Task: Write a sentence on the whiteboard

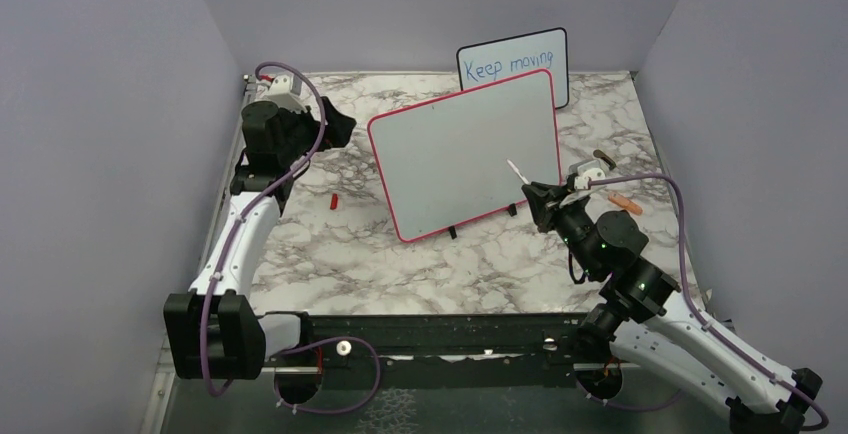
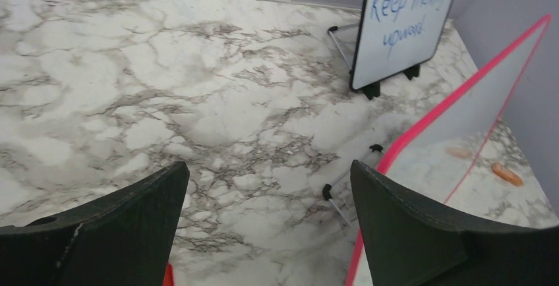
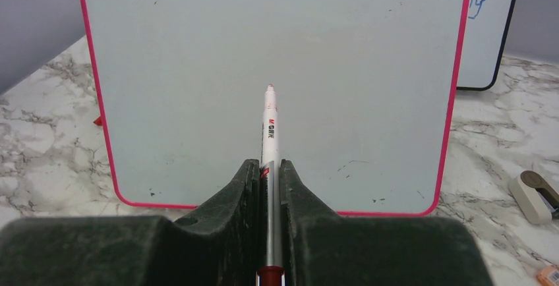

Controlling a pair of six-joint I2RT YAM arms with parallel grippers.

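Observation:
The pink-framed whiteboard point(image 1: 465, 154) leans on its stand mid-table, with only small dark specks on its white face. A white marker point(image 3: 270, 128) points up at the board from my right gripper point(image 1: 534, 194), which is shut on it. Its tip is uncapped; the right wrist view does not tell whether it touches the board. My left gripper point(image 1: 346, 126) hangs just left of the board's upper left corner. In the left wrist view its fingers point(image 2: 132, 213) stand wide apart with nothing between them. A small red cap point(image 1: 334, 201) lies on the table left of the board.
Behind stands a black-framed board point(image 2: 399, 29) reading "Keep moving upward" in blue. An eraser-like white and dark object point(image 3: 535, 197) and an orange-brown item point(image 1: 625, 203) lie to the right. The marble table point(image 1: 340, 264) is clear at front left.

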